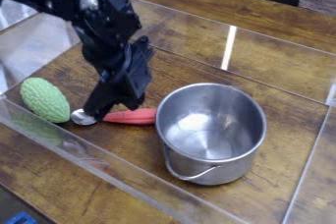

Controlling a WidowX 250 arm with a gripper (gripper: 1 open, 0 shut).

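My black gripper [116, 98] hangs low over a spoon with a red handle [129, 117] and a metal bowl end [83, 117], its fingertips just above or at the spoon; whether they touch it I cannot tell. A green textured oval object [43, 100] lies to the left. A steel pot [210, 130] with a wire handle stands to the right, at the end of the red handle.
Clear plastic walls [105, 164] border the wooden work surface along the front and sides. The wood behind the pot, toward the back right, is clear.
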